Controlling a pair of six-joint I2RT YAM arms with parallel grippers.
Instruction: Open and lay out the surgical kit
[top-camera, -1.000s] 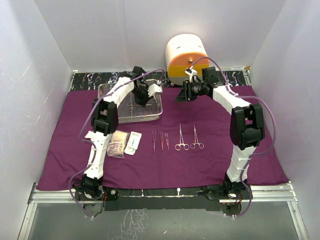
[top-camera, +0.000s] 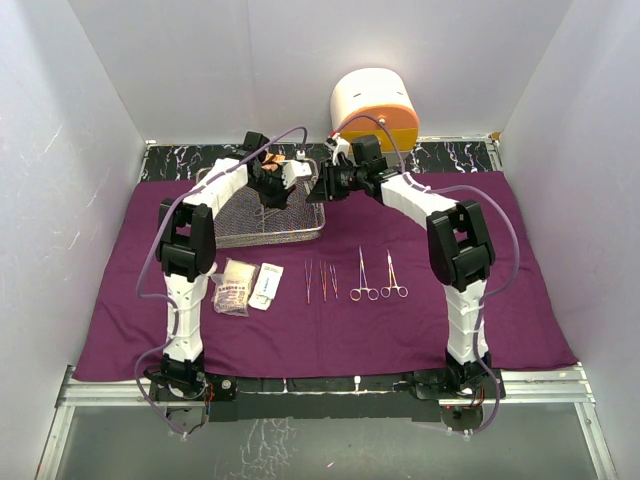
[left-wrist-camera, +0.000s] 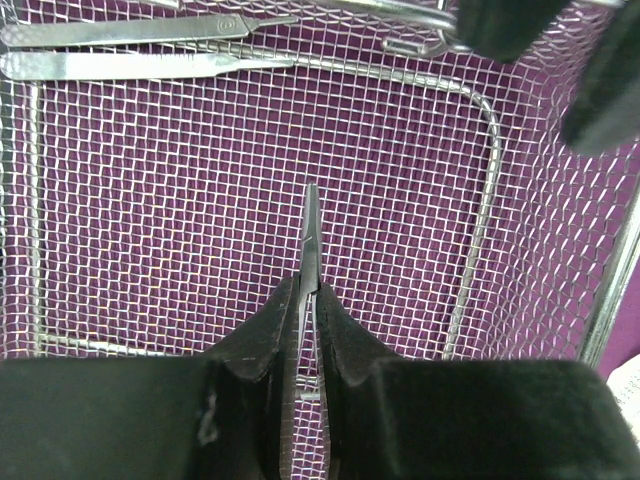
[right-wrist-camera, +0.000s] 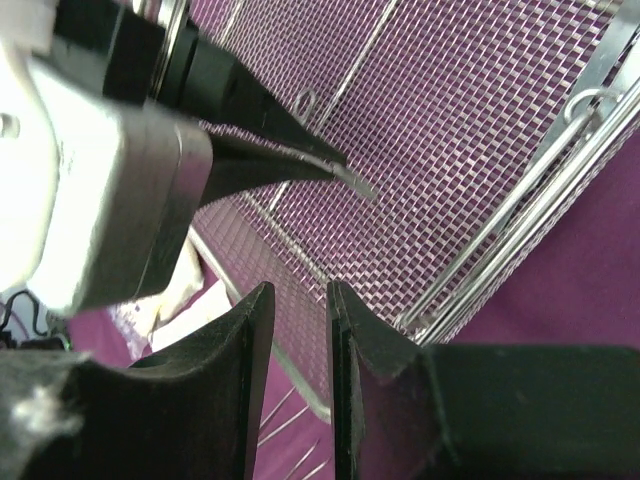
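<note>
In the mesh basket (top-camera: 242, 238) my left gripper holds a slim steel instrument between its fingertips; in the right wrist view it points out from them over the mesh. Two flat scalpel handles (left-wrist-camera: 120, 67) lie at the basket's side in the left wrist view, near longer steel instruments. My right gripper stands open at the basket's right rim, above those instruments, with nothing between its fingers.
On the purple cloth (top-camera: 510, 330) lie a gauze packet (top-camera: 233, 290), white packets (top-camera: 265, 288), several tweezers (top-camera: 323, 282) and two scissor-like tools (top-camera: 392, 288). An orange-fronted drum (top-camera: 375, 115) stands behind.
The right arm has moved leftward to the basket's right rim. The left gripper has shifted slightly left with its arm.
</note>
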